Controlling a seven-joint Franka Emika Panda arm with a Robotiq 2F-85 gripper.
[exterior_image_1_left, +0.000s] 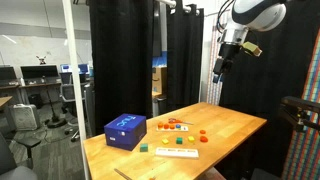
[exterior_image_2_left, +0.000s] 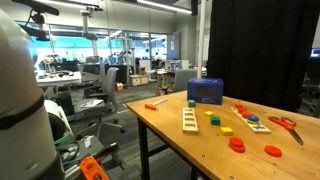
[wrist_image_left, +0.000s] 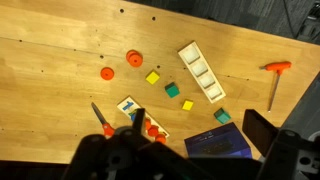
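High above the wooden table, my gripper hangs from the arm, and its dark fingers stand wide apart in the wrist view with nothing visible between them. A white compartment tray lies on the table. Near it are green blocks and yellow blocks. Two red round pieces rest farther off. The blue box is partly hidden behind my gripper in the wrist view. Next to it sits a white board bearing several coloured pieces.
An orange-headed tool lies at one end of the table, and a red-handled tool near the back. Bare wood surrounds most things. Black curtains hang behind; office desks and chairs fill the background.
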